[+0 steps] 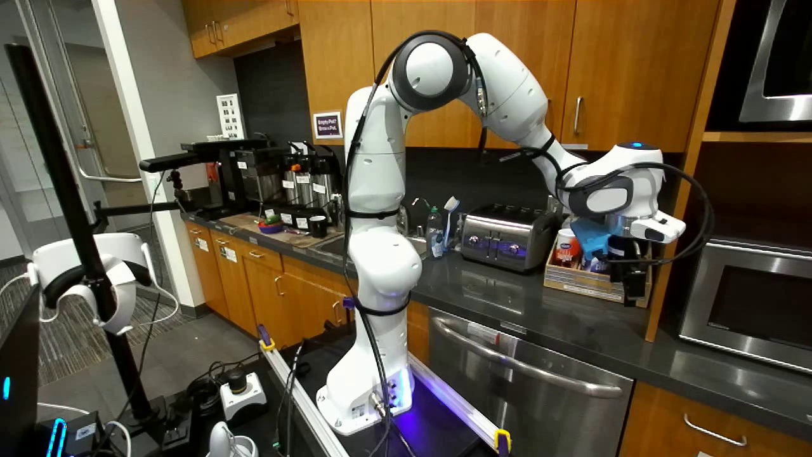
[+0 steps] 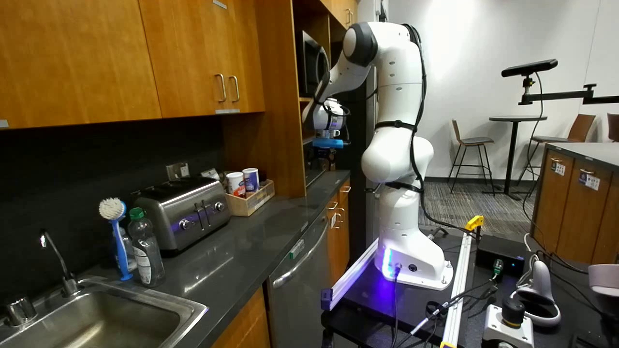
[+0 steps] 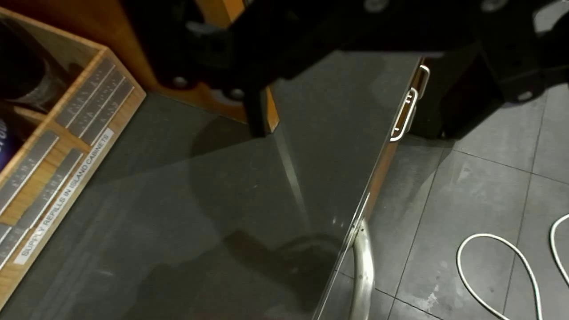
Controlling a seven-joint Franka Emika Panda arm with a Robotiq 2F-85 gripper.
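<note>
High over the dark countertop, my gripper stands open in the wrist view, its two black fingers wide apart and nothing between them. Exterior view 1 has the gripper pointing down in front of the right end of a wooden box, clear of the counter. That box holds a red-and-white canister and other items partly hidden by the arm. A white and a blue canister rise from it in exterior view 2.
A steel toaster is left of the box, with a bottle, a brush and the sink beyond. A wooden panel and a microwave stand at the right. The counter before the toaster is bare.
</note>
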